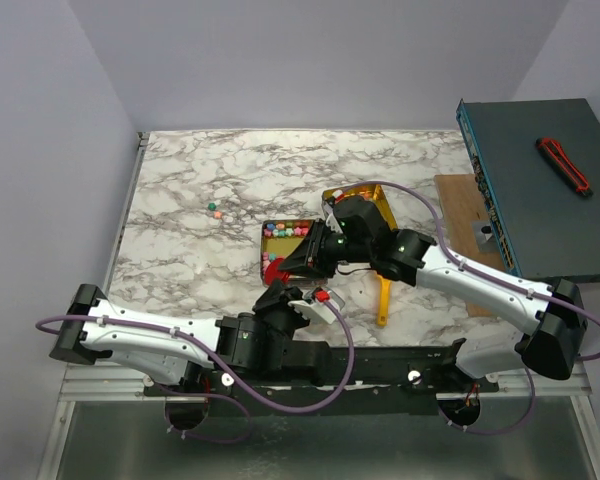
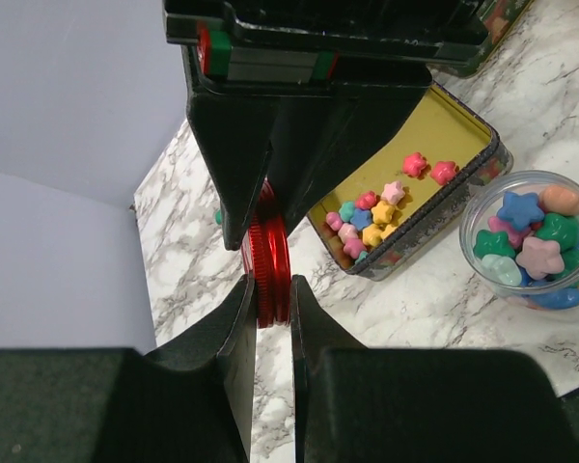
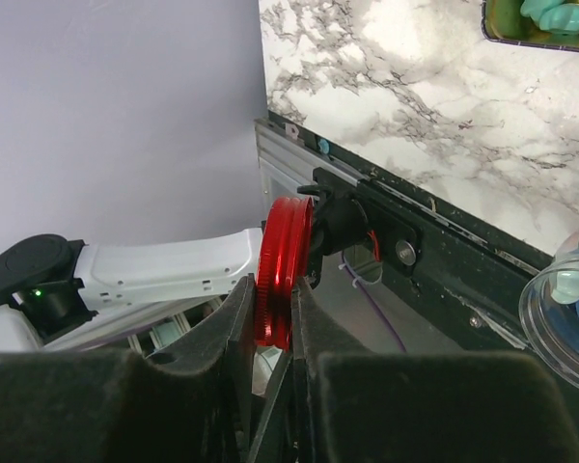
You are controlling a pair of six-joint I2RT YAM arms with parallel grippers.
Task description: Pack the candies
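Note:
A round red lid (image 1: 276, 271) is held between both grippers, above the table by the tin. My left gripper is shut on its near edge. From the opposite side the right gripper reaches in, its black fingers (image 2: 314, 154) around the far part of the lid. In the right wrist view the lid (image 3: 282, 260) stands on edge in my right gripper, which is shut on it. A clear round jar (image 2: 471, 230) of star candies (image 2: 540, 257) stands open on the table. Most of both grippers hides behind their arms in the top view.
Beside the jar is a yellow-lined tin (image 2: 444, 121) with loose star candies. Another yellow tin (image 1: 383, 205) lies behind the right arm. A yellow-handled tool (image 1: 383, 302) is to the right, and a few candies (image 1: 213, 208) lie at left. The back table is clear but for a dark grey box at the right, with a red-and-black tool on top.

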